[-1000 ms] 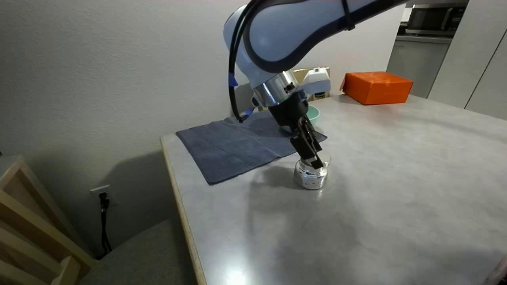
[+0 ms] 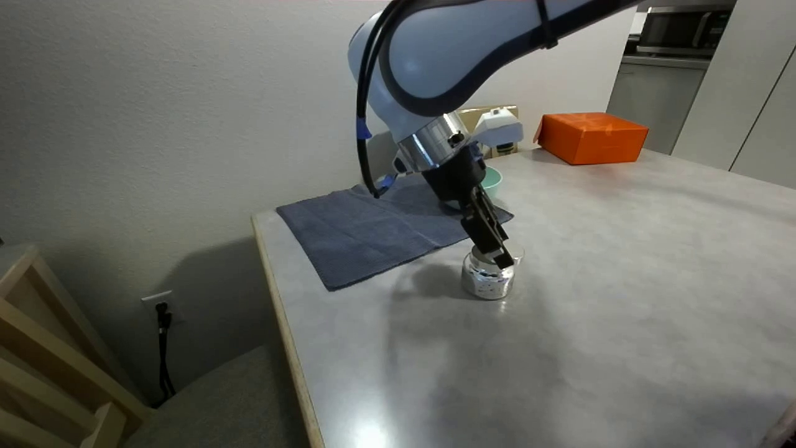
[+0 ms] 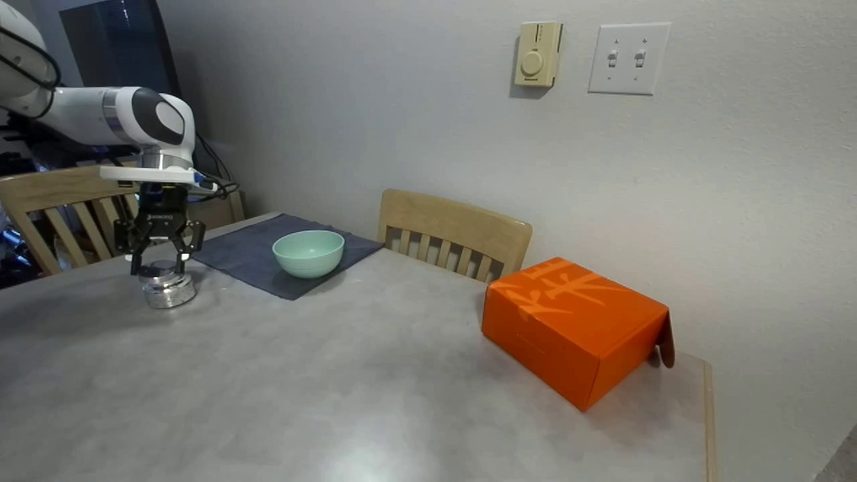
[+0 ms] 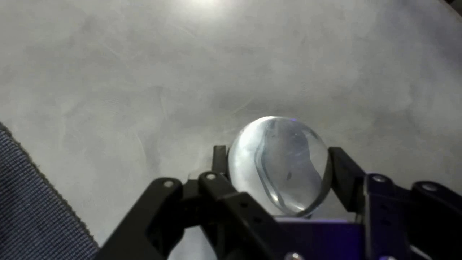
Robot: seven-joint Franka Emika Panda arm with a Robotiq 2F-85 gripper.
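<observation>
A small, shiny silver container (image 2: 489, 280) stands upright on the grey table, close to the dark cloth. In the second exterior view the container (image 3: 169, 292) is at the left, below my gripper (image 3: 158, 266). From the wrist, its round, mirror-like top (image 4: 286, 167) fills the space between the two black fingers. My gripper is shut on this top part, one finger against each side. The container's base appears to rest on the table. Whether the top is a separate lid cannot be told, and its lower body is hidden in the wrist view.
A dark blue-grey cloth (image 3: 241, 256) lies near the wall with a mint-green bowl (image 3: 309, 254) on it. Farther along sits an orange box (image 3: 574, 321). Chairs (image 3: 458, 229) stand behind the table. The table's middle and front are clear.
Compared with a second ago, my gripper has shifted and turned very slightly, its near fingertip a little lower and to the right. The container stays in almost the same place.
</observation>
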